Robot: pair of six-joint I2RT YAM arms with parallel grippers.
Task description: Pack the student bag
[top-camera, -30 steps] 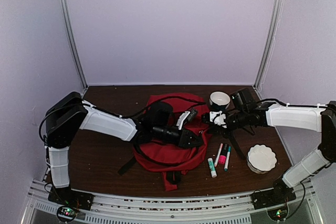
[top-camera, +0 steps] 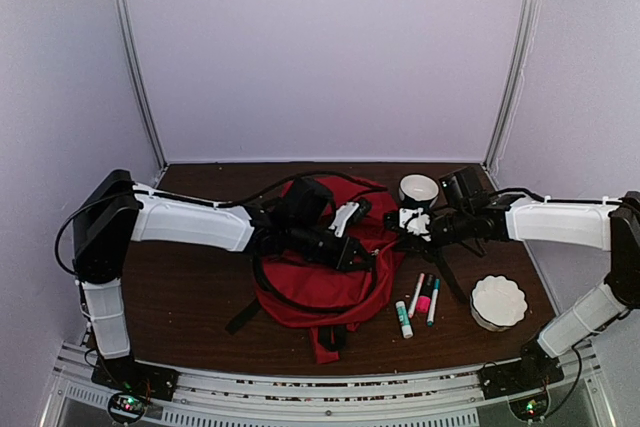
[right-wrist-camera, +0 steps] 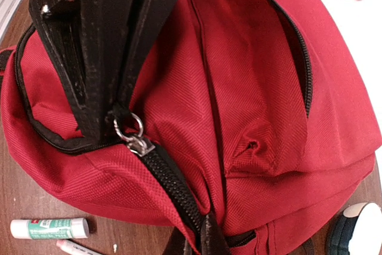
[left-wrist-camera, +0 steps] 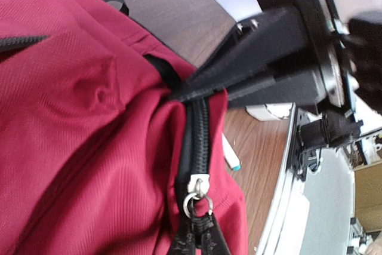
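The red backpack (top-camera: 325, 292) lies on the table under both arms. Its black zipper (left-wrist-camera: 201, 132) runs along the edge, with a silver slider (right-wrist-camera: 140, 145) and a ring on it. My left gripper is shut on the black cord pull (left-wrist-camera: 201, 224) hanging from that ring. Farther along the zipper, my right gripper is shut on the bag's edge, pinching red cloth and zipper tape together. Between the two grippers the zipper teeth are joined. What lies inside the bag is hidden.
Right of the bag lie a glue stick (top-camera: 404, 320) and several markers (top-camera: 434, 302). A white scalloped container (top-camera: 498, 302) stands farther right, and a round white-topped container (top-camera: 418, 190) behind. The table's left side is clear.
My left gripper has moved left in the top view. The slider sits farther from my right gripper, which has stayed put.
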